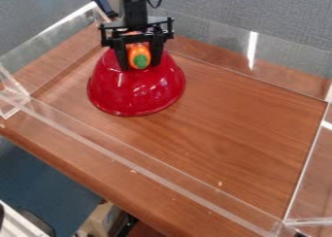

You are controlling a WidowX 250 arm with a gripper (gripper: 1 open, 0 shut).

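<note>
My black gripper (138, 52) is at the upper left of the view, over a glossy red dome-shaped object (136, 91), which looks like an upturned bowl. Between its fingers is an orange object with a green spot (139, 57), on which the gripper appears shut. The orange object is in front of the dome's top, and whether it touches the dome cannot be told.
The wooden table (220, 144) has clear plastic walls (285, 55) around it. The middle and right of the table are bare. A grey panel stands behind the back wall.
</note>
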